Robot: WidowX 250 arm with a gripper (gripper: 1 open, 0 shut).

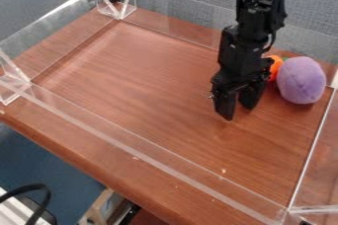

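In the camera view my black gripper [238, 95] is low over the wooden table at the right, its fingertips near the surface. Behind it and just to its right is an orange object [274, 67], partly hidden by the gripper. A purple ball-like object [302, 81] sits beside that, at the right. Whether the fingers are open or shut on anything is unclear.
The wooden table [132, 101] is bordered by clear plastic walls [145, 149]. Its left and middle are bare. A dark cable [40, 191] lies outside at the bottom left.
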